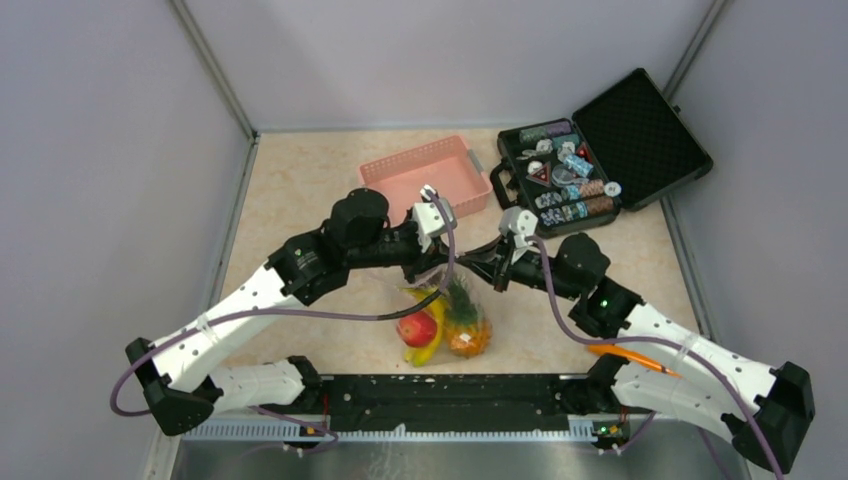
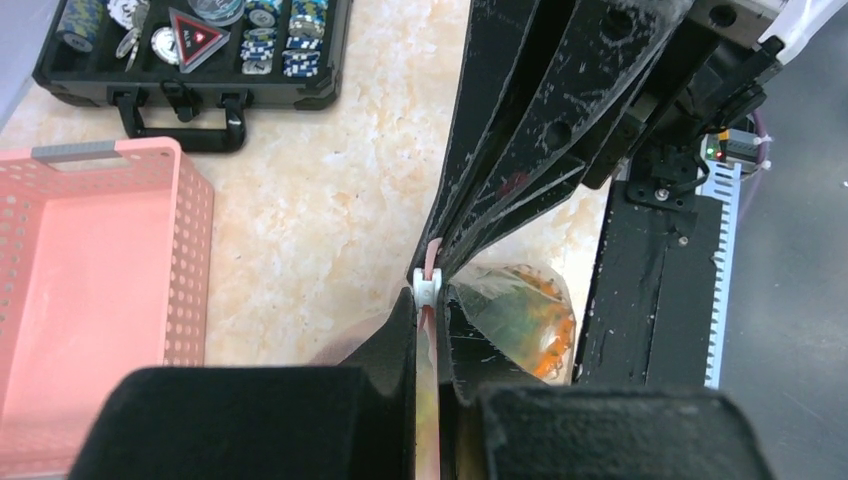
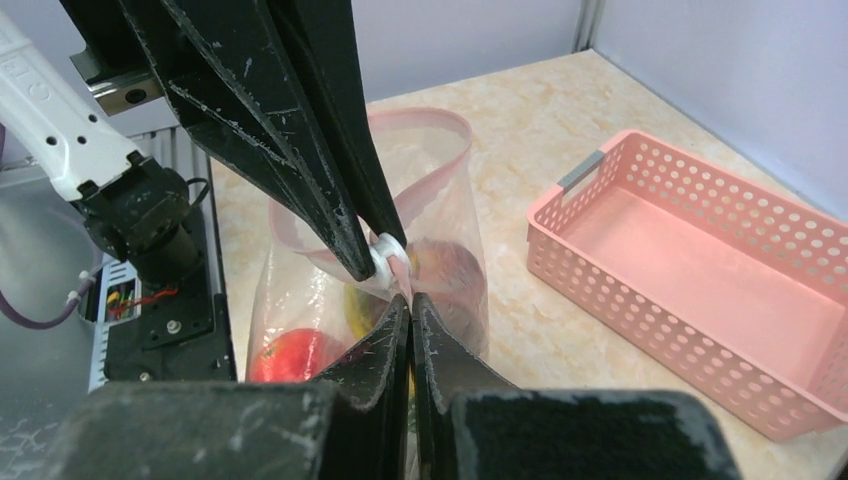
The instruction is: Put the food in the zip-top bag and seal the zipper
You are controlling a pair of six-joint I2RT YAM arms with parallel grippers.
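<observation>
A clear zip bag with a pink rim [image 3: 450, 150] stands on the table, holding a red apple [image 1: 416, 328], a banana [image 1: 424, 352] and a pineapple [image 1: 468, 336]. My left gripper is shut on the bag's white zipper slider [image 2: 426, 288] and pink rim. My right gripper is shut just beside the slider, with the end of the bag's pink strip pinched between its fingers. The two grippers' tips almost meet above the bag.
A pink basket [image 1: 420, 175] stands behind the bag. An open black case of chips [image 1: 560, 175] lies back right. An orange object [image 1: 640, 360] lies at front right under my right arm. Table at the left is clear.
</observation>
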